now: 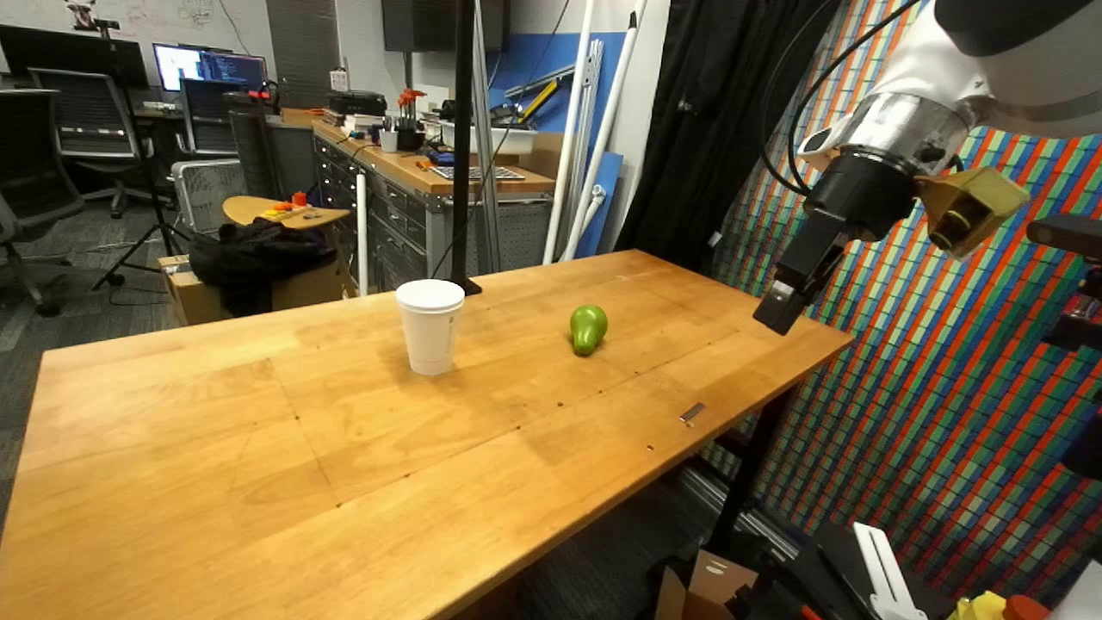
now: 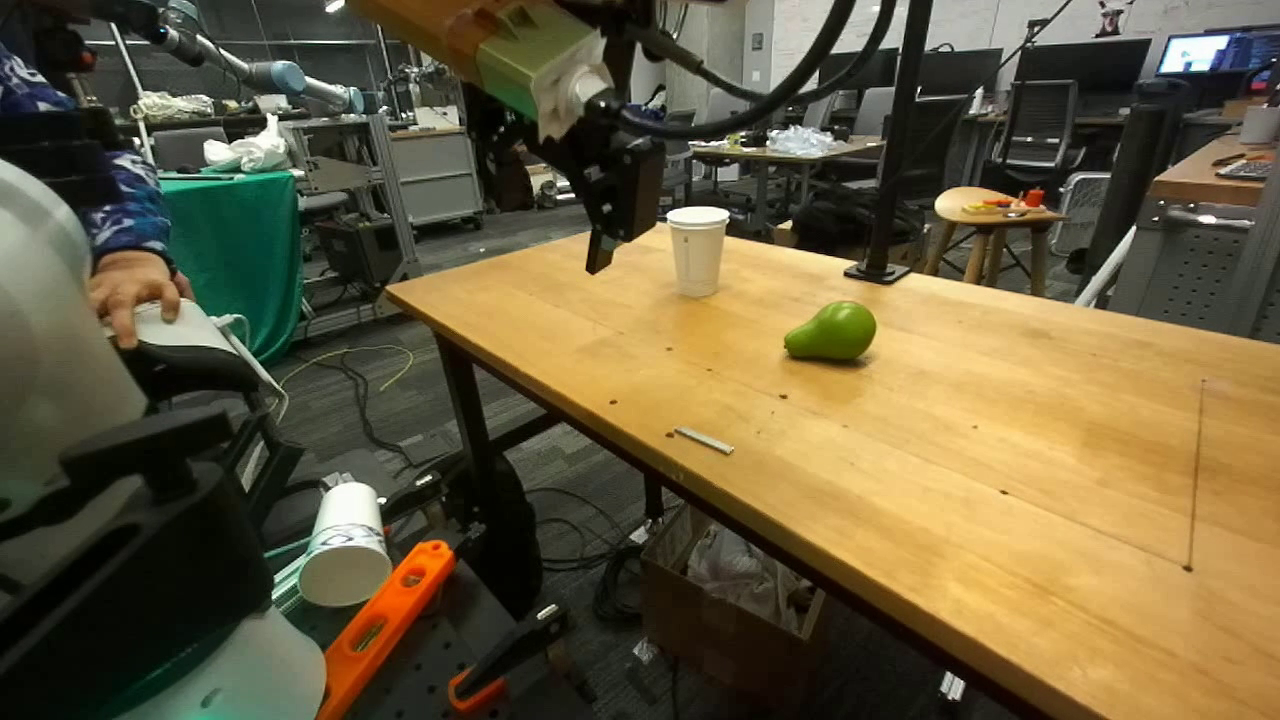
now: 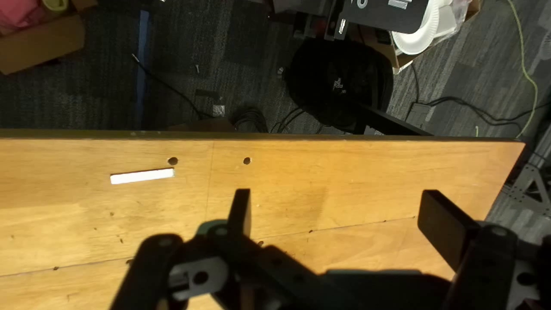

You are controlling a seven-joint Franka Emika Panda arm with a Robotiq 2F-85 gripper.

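Observation:
A white lidded paper cup [image 1: 430,332] stands upright on the wooden table. Apart from it lies a green pear-shaped fruit [image 1: 589,329], on its side in exterior view 2, where the cup [image 2: 697,254] and the fruit [image 2: 833,332] both show clearly. My gripper is open, its two fingers wide apart with only bare tabletop seen between them. In exterior view 1 the gripper [image 1: 776,306] hangs above the table's right end, away from both objects. Neither cup nor fruit appears in the wrist view.
A small flat metal strip [image 3: 142,176] lies near the table's edge. A black post [image 2: 894,156] rises at the table's far side. Much of the tabletop [image 1: 207,496] is clear. A person's hand [image 2: 138,288] rests on equipment at the left, off the table.

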